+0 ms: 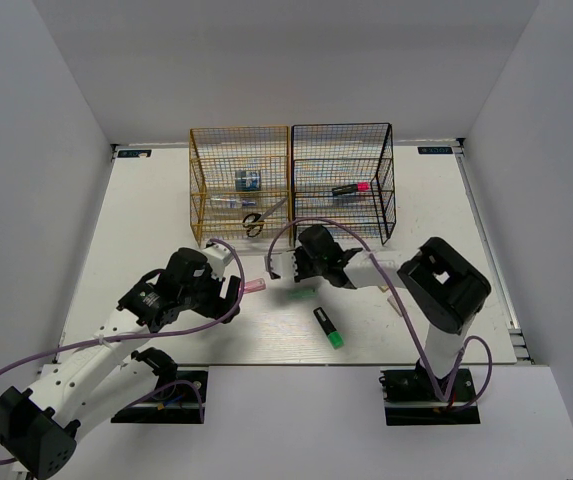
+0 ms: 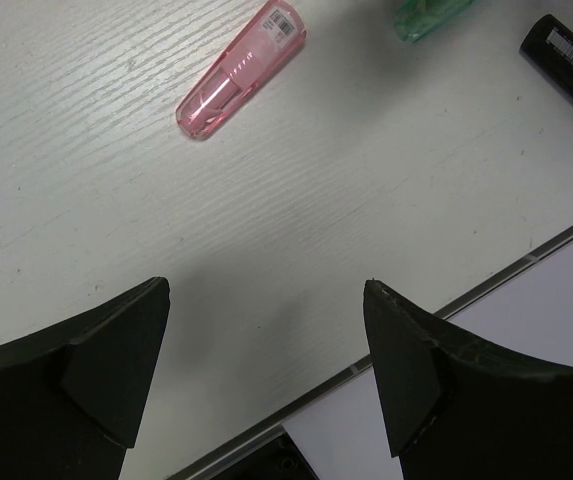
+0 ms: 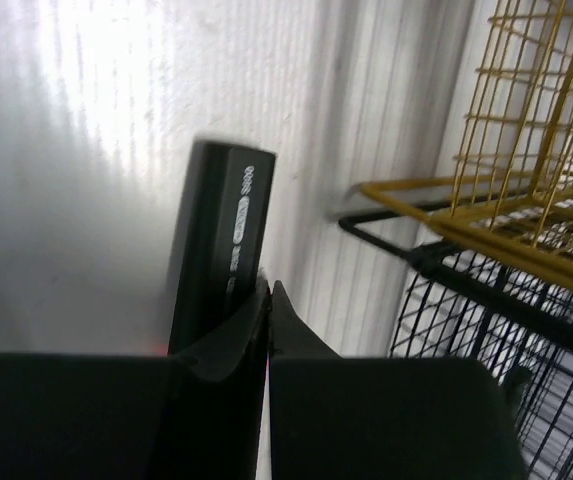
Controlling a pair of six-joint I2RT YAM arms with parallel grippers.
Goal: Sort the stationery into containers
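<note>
My left gripper stands open above bare table, nothing between its fingers. Past it lie a pink translucent stationery piece [image 2: 242,68] with a barcode label and a green one [image 2: 432,14]. A black marker with a green cap [image 1: 328,328] rests near the table's front. My right gripper is shut, fingertips together. A black marker with white lettering [image 3: 228,225] appears just left of those tips, partly hidden behind a finger; I cannot tell whether they touch. Scissors [image 1: 254,224] are in the yellow wire basket [image 1: 199,160]; a black-and-pink marker [image 1: 351,188] is in the black one [image 1: 386,160].
The two baskets stand side by side at the back. The yellow one also holds a dark blue item [image 1: 248,181] and a clear one [image 1: 228,203]. A small pale item [image 1: 396,304] lies under the right arm. The table's left part is clear.
</note>
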